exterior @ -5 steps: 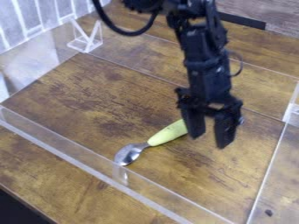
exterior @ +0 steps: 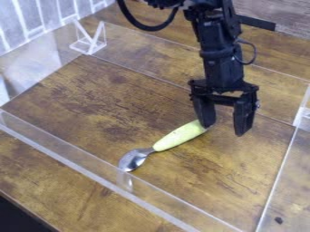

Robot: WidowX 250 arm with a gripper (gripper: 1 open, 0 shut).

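A spoon with a pale yellow-green handle [exterior: 179, 137] lies diagonally on the wooden table [exterior: 91, 100], its metal bowl [exterior: 134, 159] toward the lower left. My black gripper [exterior: 224, 118] hangs over the upper right end of the handle, its two fingers apart, open, with nothing seen held between them.
Clear plastic walls [exterior: 72, 156] border the work area at the front left and along the right. A small white bracket [exterior: 91, 38] stands at the back left. The table around the spoon is clear.
My gripper has moved slightly up and back from a lower position over the right of the handle. The spoon lies where it was.
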